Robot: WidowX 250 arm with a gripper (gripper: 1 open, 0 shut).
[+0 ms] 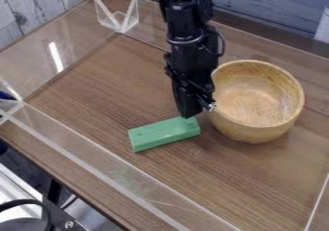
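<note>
My black gripper (189,107) comes down from the top middle, its tips just above the right end of a green rectangular block (160,136) lying on the wooden table. It looks shut, with nothing visible between its fingers. Just right of the gripper sits a round, light wooden bowl (259,98), empty.
A clear plastic V-shaped piece (117,14) stands at the back left. A black cable or part (26,212) lies at the bottom left. The table's front right area is clear.
</note>
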